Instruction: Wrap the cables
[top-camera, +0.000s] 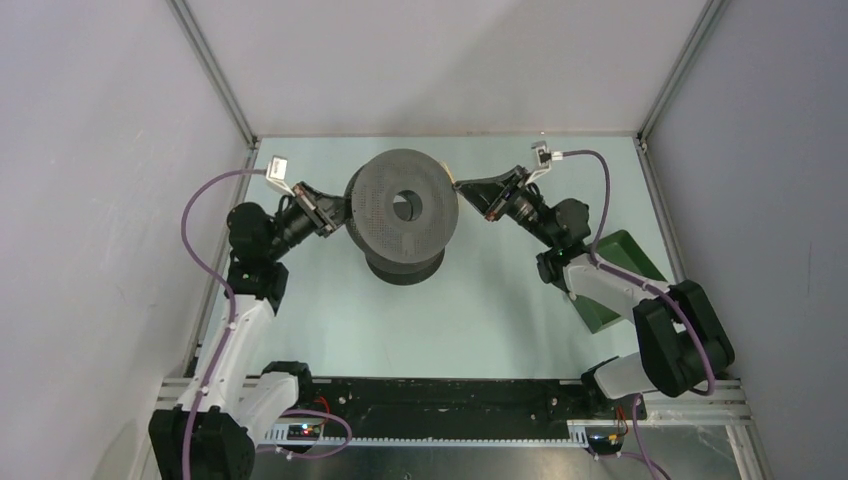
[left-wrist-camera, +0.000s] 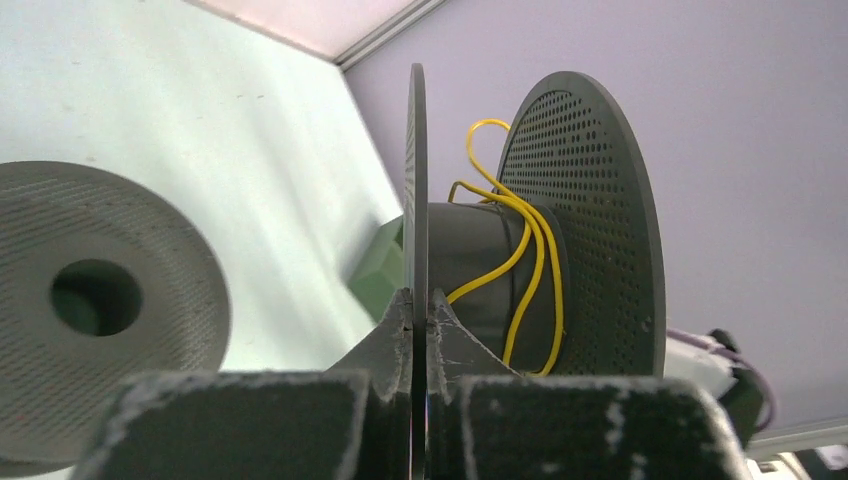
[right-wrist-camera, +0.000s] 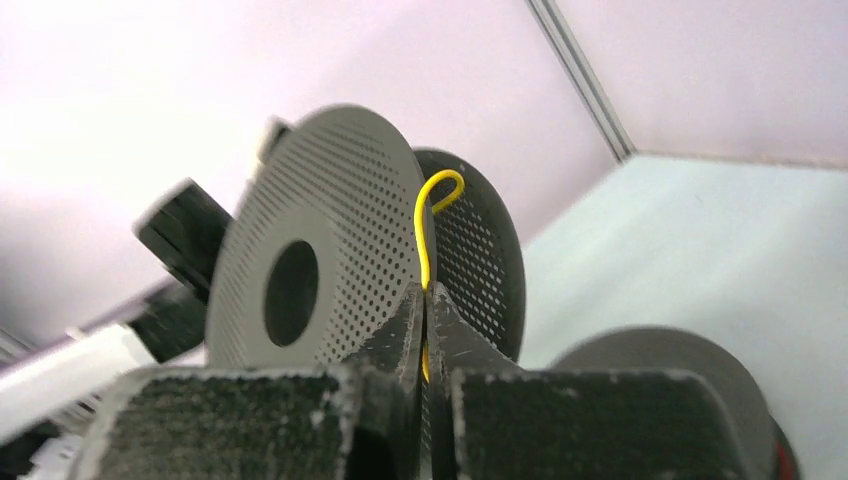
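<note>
A grey perforated spool (top-camera: 395, 205) hangs in the air, its near flange facing up toward the top view. At its left side my left gripper is shut on the thin rim of one flange (left-wrist-camera: 416, 170), seen edge-on in the left wrist view. Yellow cable (left-wrist-camera: 535, 255) loops loosely around the dark core, with one bend standing out past the flange. To the right of the spool, my right gripper is shut on the cable, and a strand of it (right-wrist-camera: 424, 235) rises from the fingertips and hooks over near the flanges.
A second grey spool (top-camera: 405, 272) sits on the table beneath the held one. Behind the right forearm lies a green tray (top-camera: 622, 250). The pale table (top-camera: 480, 330) is bare in front, and walls close in both sides.
</note>
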